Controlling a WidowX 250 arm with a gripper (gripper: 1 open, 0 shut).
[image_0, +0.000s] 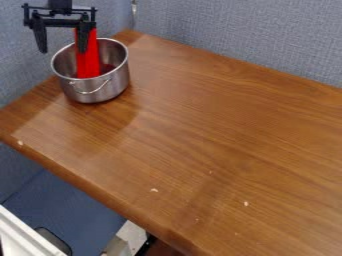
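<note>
A steel pot (104, 86) with a wire handle stands at the table's far left corner. A tall red block (88, 59) stands inside it, rising above the rim. My black gripper (60, 36) is open above the pot at the top left, its fingers over the left rim, the right one close to the top of the red block. Whether it touches the block I cannot tell.
The wooden table (214, 140) is otherwise clear apart from small pale specks. Grey padded walls stand behind and to the left, with a white object (20, 240) below the table's left edge.
</note>
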